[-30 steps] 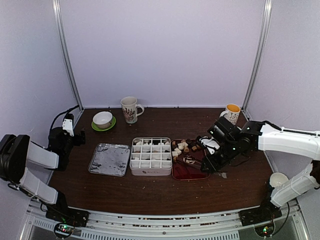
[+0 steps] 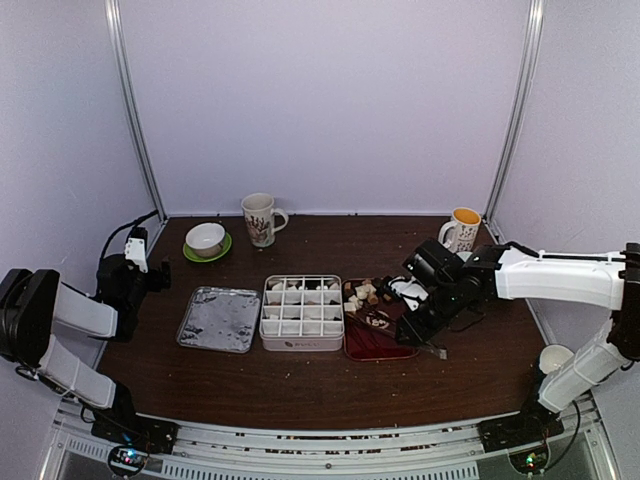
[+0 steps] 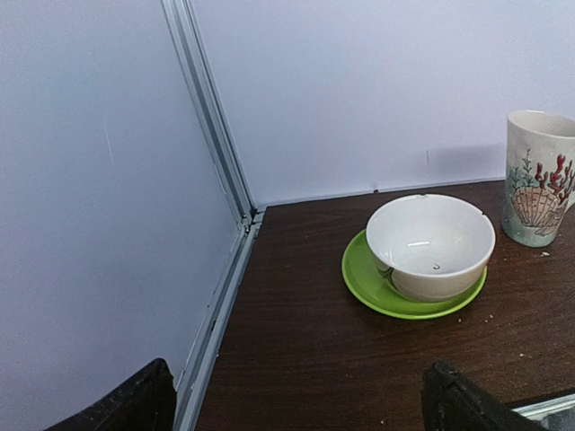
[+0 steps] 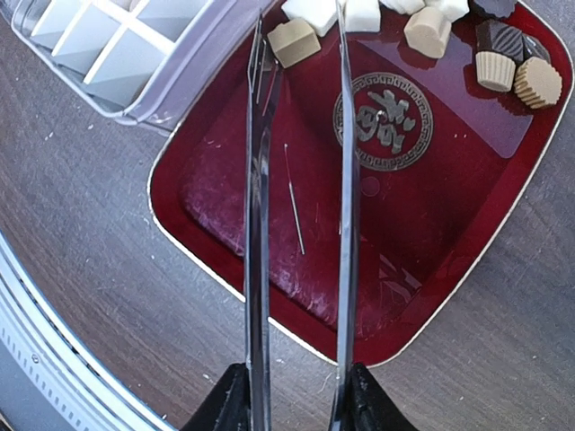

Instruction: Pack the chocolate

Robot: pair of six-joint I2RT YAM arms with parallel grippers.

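Note:
The red tray (image 4: 413, 224) holds white, tan and dark chocolates along its far side, among them a tan square piece (image 4: 295, 42) and dark pieces (image 4: 499, 39). My right gripper hovers over it with long metal tong tips open, the tan square just by the left tip, not visibly held. The white compartment box (image 2: 301, 340) stands left of the tray, some cells filled. My left gripper rests at the far left of the table, open and empty, facing the bowl.
A metal tray (image 2: 218, 320) lies left of the box. A bowl (image 3: 429, 242) on a green saucer, a tall mug (image 2: 258, 218) and an orange-lined mug (image 2: 462, 230) stand at the back. The front strip of table is clear.
The right arm has shifted slightly over the red tray, its wrist a little to the left. The left arm has not moved.

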